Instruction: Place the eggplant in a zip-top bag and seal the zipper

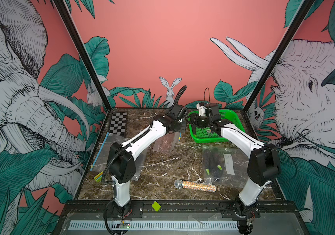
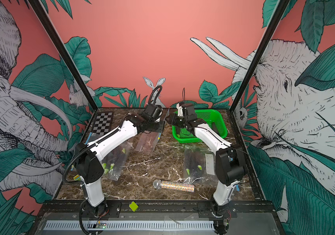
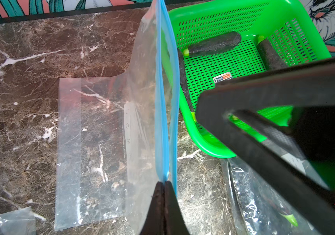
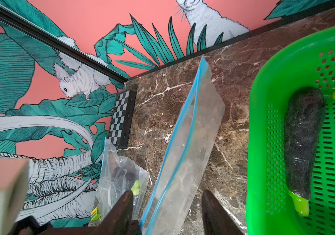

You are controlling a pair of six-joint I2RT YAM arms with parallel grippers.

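Note:
An empty zip bag with blue zipper stands only partly upright, pinched at its zipper edge by my shut left gripper. My right gripper is open, the bag's zipper running between and beyond its fingers; contact is unclear. Dark eggplants with light green stems lie in the green basket right of the held bag.
A bag holding eggplants lies at front right, another at left. The held bag's lower part lies flat on the table. A glittery microphone lies at the front; a checkered board at back left.

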